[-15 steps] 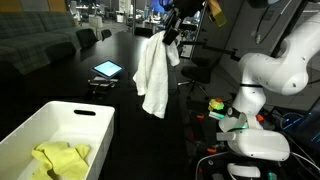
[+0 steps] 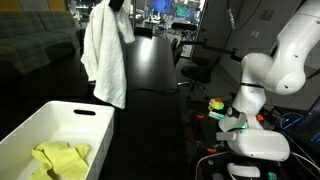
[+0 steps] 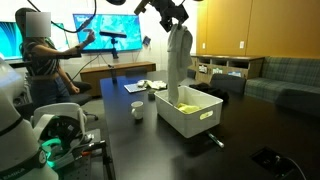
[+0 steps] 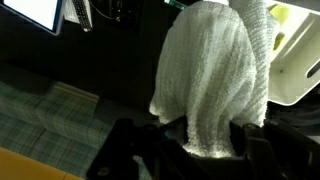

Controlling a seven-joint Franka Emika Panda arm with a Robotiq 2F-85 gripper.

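A white towel [image 2: 108,55] hangs at full length in the air, near the right side of the white box [image 2: 106,118] in exterior view 1. My gripper [image 3: 180,22] is shut on its upper end, as exterior view 2 shows. In the wrist view the towel [image 4: 212,75] bunches between the dark fingers and covers most of the middle. Inside the box lies a crumpled yellow cloth [image 2: 62,160]. The gripper itself is above the top edge of exterior view 1.
A white cup [image 3: 137,110] stands on the dark table [image 3: 165,150] beside the box. A tablet-like device [image 4: 32,8] shows in the wrist view. Black cloth-like items [image 3: 230,84] lie behind the box. Open table surrounds the box's front.
The towel has moved left and up in exterior view 1, from right of the box towards its right edge. The box and yellow cloth have stayed put.
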